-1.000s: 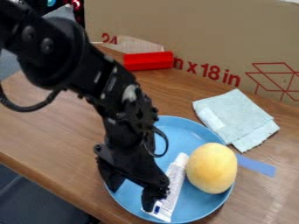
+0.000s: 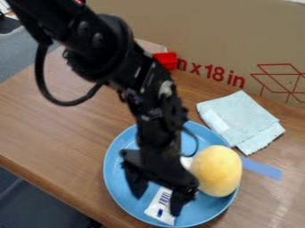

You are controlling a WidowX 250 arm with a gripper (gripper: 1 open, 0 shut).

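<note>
My black gripper (image 2: 158,185) hangs low over a blue plate (image 2: 120,154), its fingers open above a white tube (image 2: 160,208) that lies on the plate. The gripper covers much of the tube's middle. A yellow round object (image 2: 217,170) sits on the plate's right side, just beside the gripper.
A folded pale cloth (image 2: 238,120) lies behind the plate on the right, with a blue strip (image 2: 261,168) near it. A red block (image 2: 166,60) is at the back before a cardboard box (image 2: 251,44). The wooden table's left part is clear.
The arm and gripper have shifted right, now covering more of the tube and of the red block. The objects on the plate show no clear movement.
</note>
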